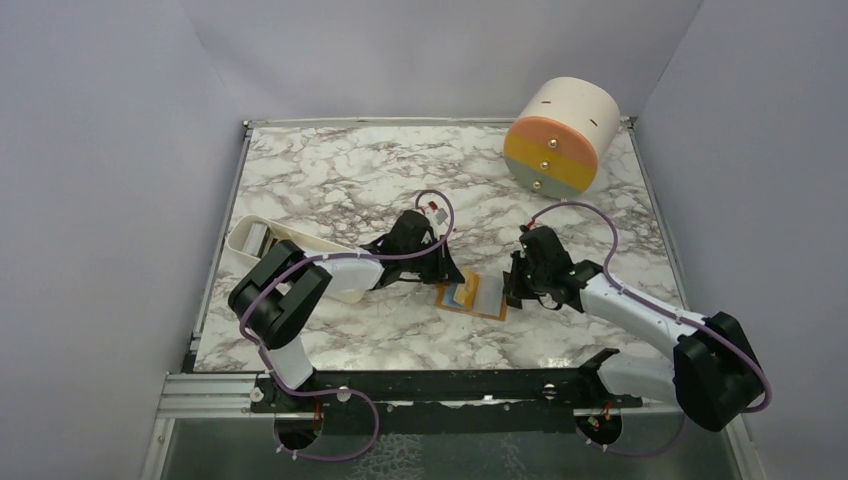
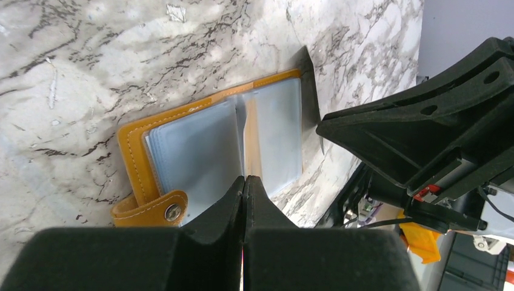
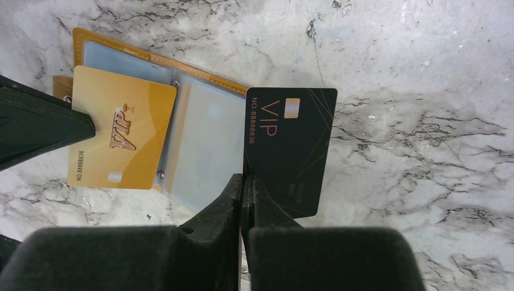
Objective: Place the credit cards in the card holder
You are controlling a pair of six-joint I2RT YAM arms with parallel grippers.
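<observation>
The tan card holder lies spread open on the marble table, its pale clear sleeves facing up and its strap with a metal snap at one end. Seen nearly edge-on in the left wrist view, a gold card stands over the holder's middle, and my left gripper is shut on its edge. My right gripper is shut on a black card by its left edge. That card is tilted at the holder's outer right end; whether its edge enters a sleeve cannot be told.
At the left, behind the left arm, a white tray holds more cards. A round-bodied drawer box stands at the back right. Both grippers work close together above the holder. Bare marble lies in front and behind.
</observation>
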